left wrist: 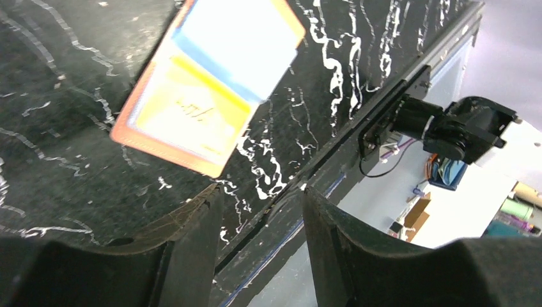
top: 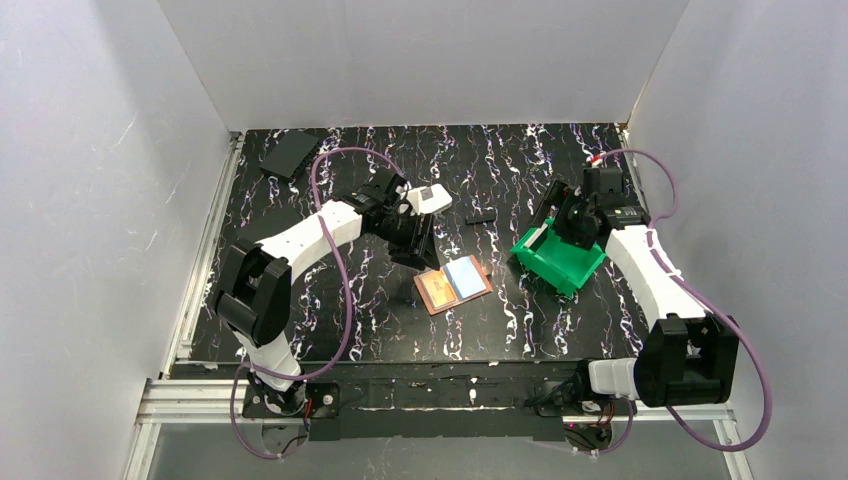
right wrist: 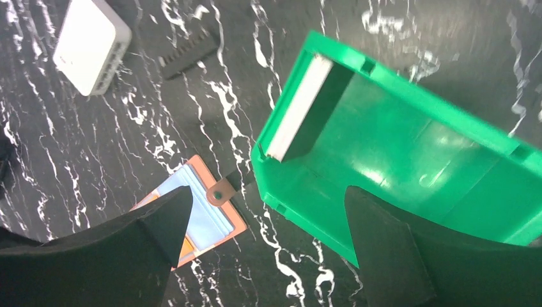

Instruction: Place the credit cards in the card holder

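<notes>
The brown card holder lies open flat on the black table, an orange card in one half and a pale blue one in the other. Close by its far left corner, my left gripper has its fingers apart and nothing between them. Over the green tray hangs my right gripper, open and empty. Along the tray's inner left side runs a white strip; whether it is cards I cannot tell.
Behind the holder sit a white box and a small black block. A dark flat box is at the back left. In front of the holder the table is bare.
</notes>
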